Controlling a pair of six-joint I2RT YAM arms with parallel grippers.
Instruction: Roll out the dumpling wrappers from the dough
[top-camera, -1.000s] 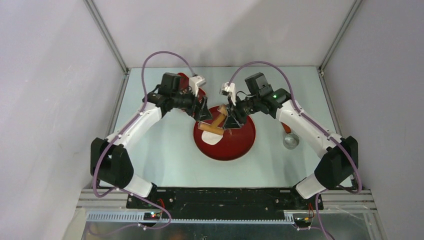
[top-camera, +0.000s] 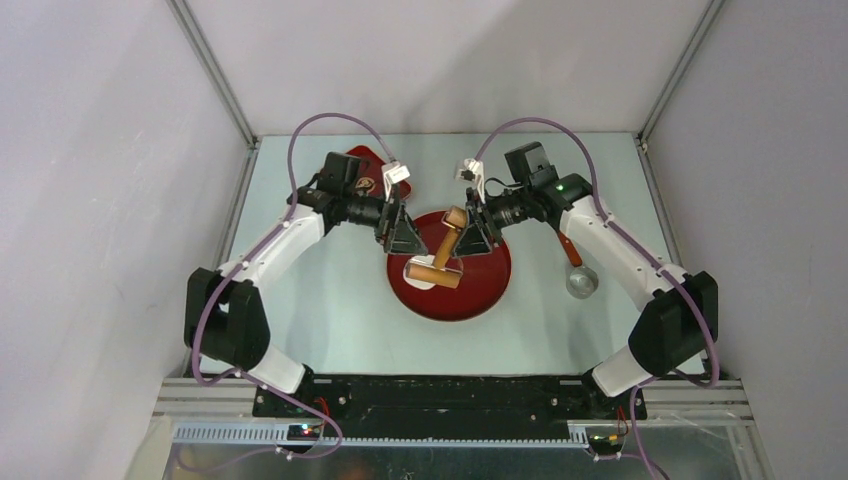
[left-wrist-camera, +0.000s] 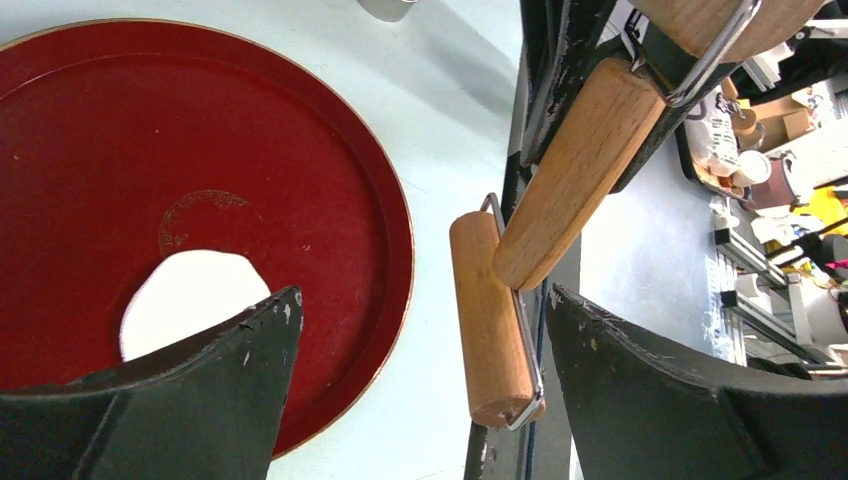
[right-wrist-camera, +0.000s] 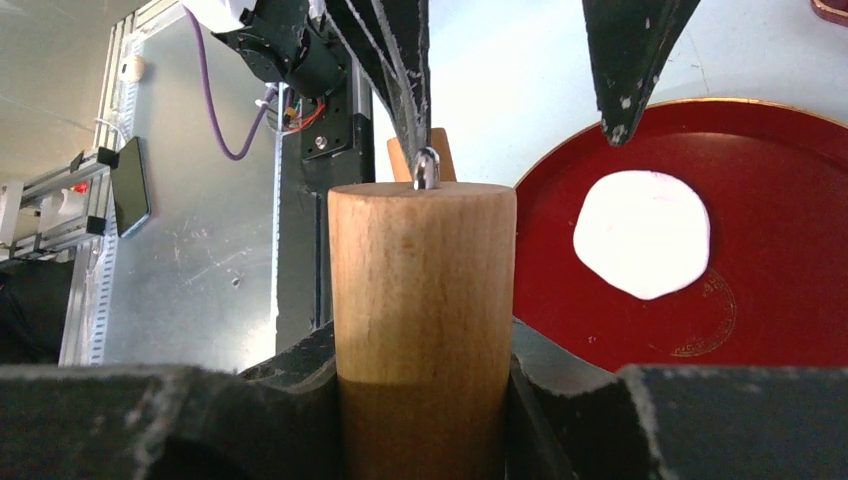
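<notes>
A flat white dough round (left-wrist-camera: 190, 300) lies on the red plate (top-camera: 460, 300), partly under the rolling tool in the top view. My right gripper is shut on the wooden rolling pin tool (top-camera: 432, 276), which has wooden rollers joined by metal frames and hangs over the plate. My left gripper stands open just left of the tool; in its wrist view a roller sits between and beyond the fingertips, with no visible grip on it.
A small red tray (top-camera: 365, 160) lies at the back left, behind the left arm. A metal cup-shaped tool (top-camera: 582, 283) with an orange handle lies right of the plate. The front table area is clear.
Since a second ago the rolling tool and my right gripper have shifted slightly right. My left gripper moved slightly toward the front.
</notes>
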